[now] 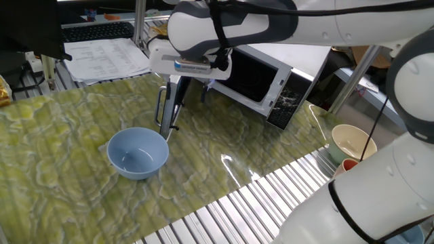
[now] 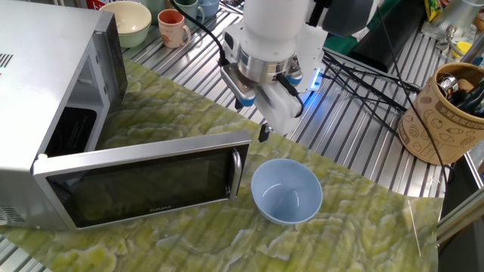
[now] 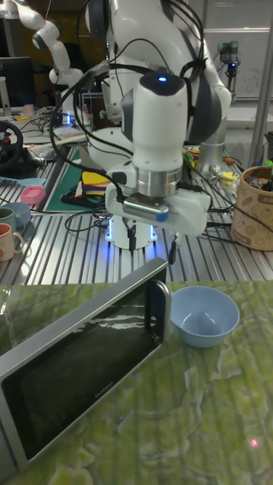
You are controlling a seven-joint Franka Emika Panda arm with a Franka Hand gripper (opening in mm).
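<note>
The microwave door (image 2: 144,181) stands swung out from the microwave (image 2: 53,83), its silver handle (image 2: 237,172) at the free end. My gripper (image 2: 251,119) hangs above and beyond the top edge of the door near that end, between door and robot base. In exterior view 3 its two fingers show well apart, with nothing seen between them. A light-blue bowl (image 1: 137,154), empty, sits upright on the green marbled mat (image 1: 61,176), close to the door's handle end. From exterior view 1 the fingers are partly lost against the door and microwave.
A cream-green bowl (image 2: 128,23) and a pink mug (image 2: 173,29) stand by the microwave. At the far side is a patterned utensil holder (image 2: 439,121). Papers (image 1: 107,61) lie behind the mat. Much of the mat beside the blue bowl is clear.
</note>
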